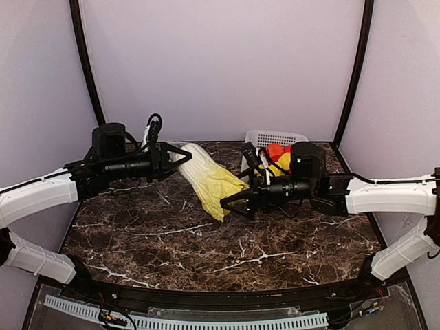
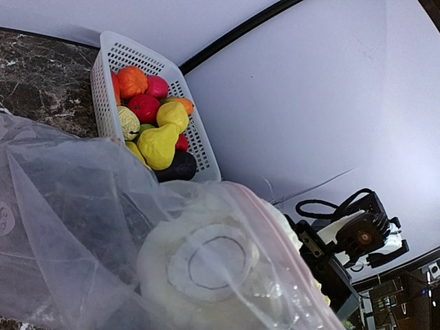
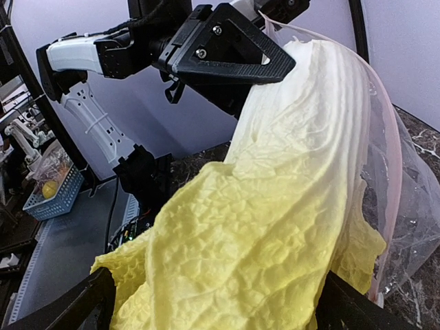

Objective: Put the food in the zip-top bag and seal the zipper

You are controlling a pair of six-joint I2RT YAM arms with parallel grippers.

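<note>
A long cabbage (image 1: 208, 183) with a white base and yellow leaves slants between my two grippers in the top view. My left gripper (image 1: 187, 157) is at its white end, shut on the cabbage and the film of the clear zip top bag (image 3: 402, 206). Through the bag film (image 2: 75, 227), the round pale base (image 2: 210, 265) shows in the left wrist view, where my left fingers are hidden. At the leafy end, my right gripper (image 1: 232, 191) stands open. Its dark fingers (image 3: 82, 306) lie on either side of the yellow leaves (image 3: 227, 254) in the right wrist view.
Behind the right arm stands a white basket (image 1: 275, 136) of toy fruit, including a yellow pear (image 2: 158, 146). The front of the dark marbled table (image 1: 185, 258) is clear. Both arms are close together over the middle.
</note>
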